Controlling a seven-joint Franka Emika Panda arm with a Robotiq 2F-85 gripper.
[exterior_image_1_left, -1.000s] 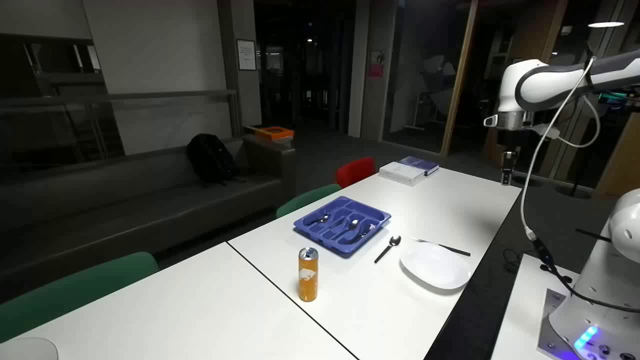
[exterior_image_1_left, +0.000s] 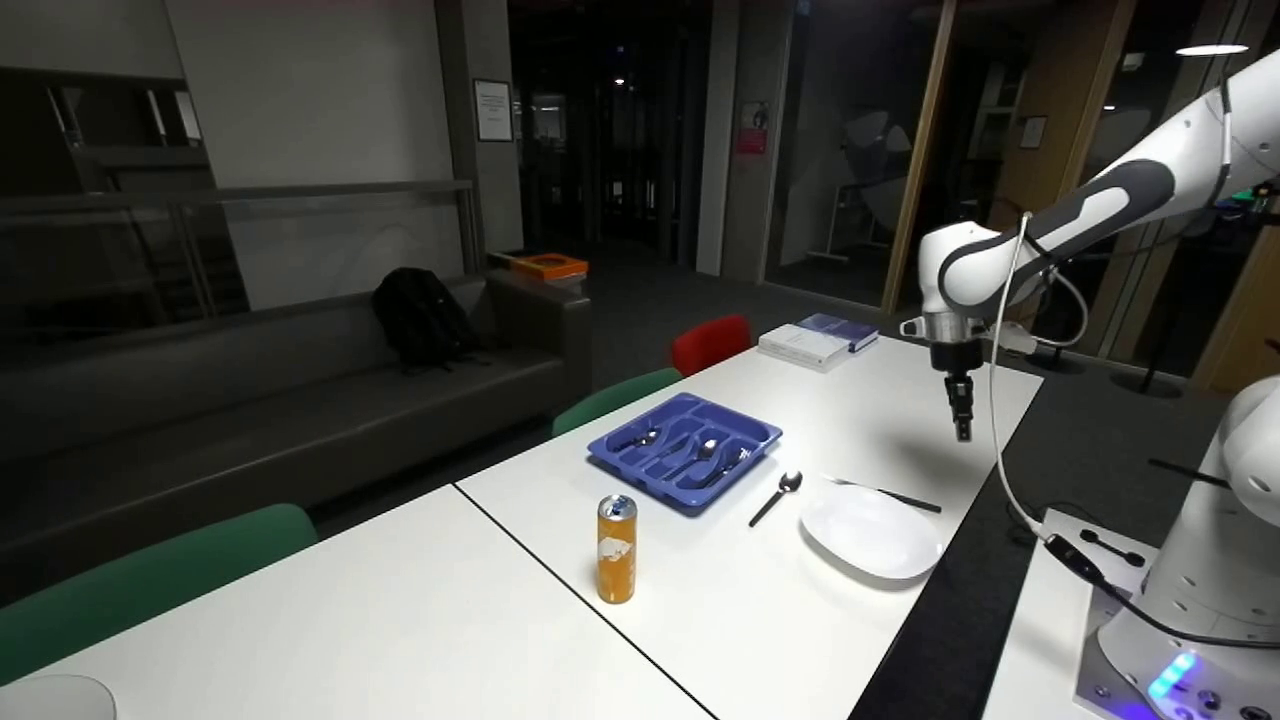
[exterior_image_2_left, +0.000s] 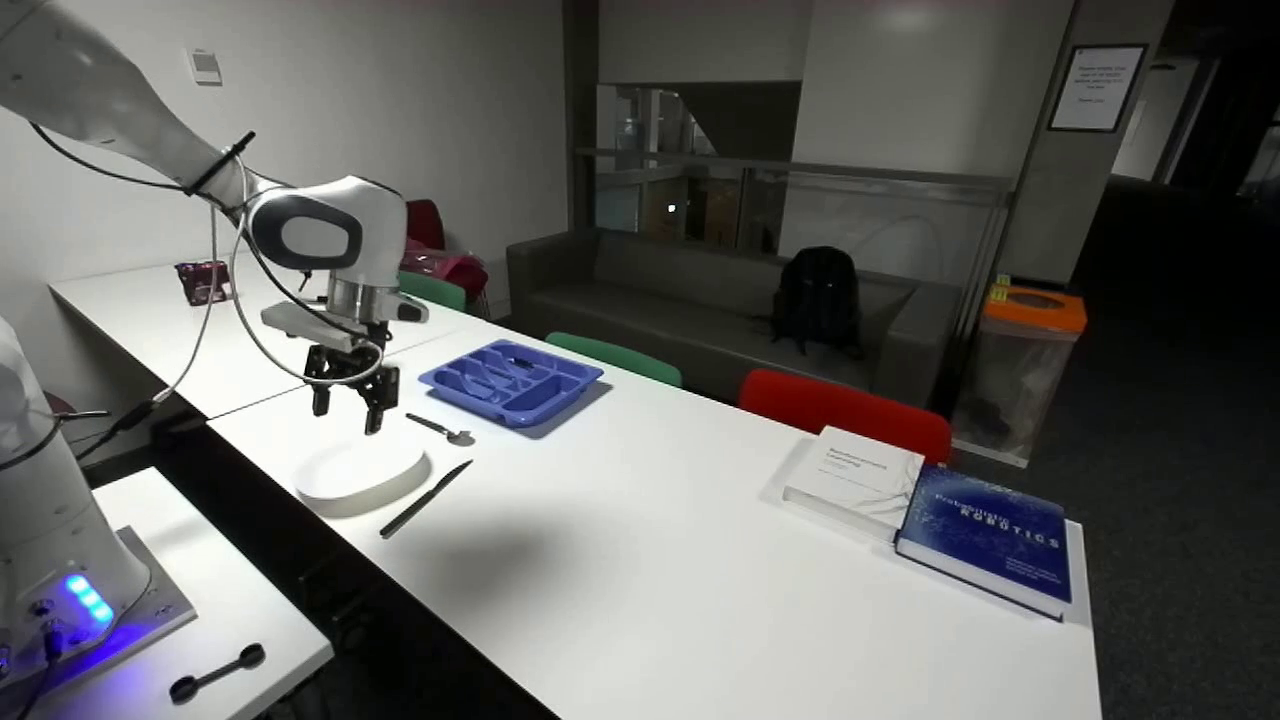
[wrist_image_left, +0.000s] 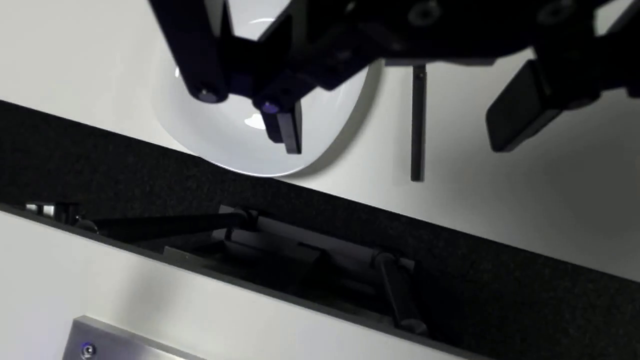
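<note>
My gripper (exterior_image_2_left: 348, 414) stands open above the table, its fingers spread wide and nothing between them. In the wrist view the dark knife handle (wrist_image_left: 418, 132) appears between the two fingers, well below them. A white plate (exterior_image_1_left: 872, 534) lies near the table's edge, and one finger overlaps it in the wrist view. The knife (exterior_image_2_left: 426, 498) rests flat beside the plate. On the plate's other side is a spoon (exterior_image_1_left: 780, 494) with a dark handle. A blue cutlery tray (exterior_image_1_left: 685, 493) holds several pieces of cutlery in its compartments.
An orange can (exterior_image_1_left: 617, 552) stands upright near the table seam. Two books, one white (exterior_image_2_left: 854, 480) and one blue (exterior_image_2_left: 986, 536), lie at the table's far end. Bare tabletop stretches between the knife and the books. A dark gap separates this table from the robot's stand.
The arm has come down and moved inward over the table, toward the plate and knife. Plate, cutlery, tray and can have stayed in place.
</note>
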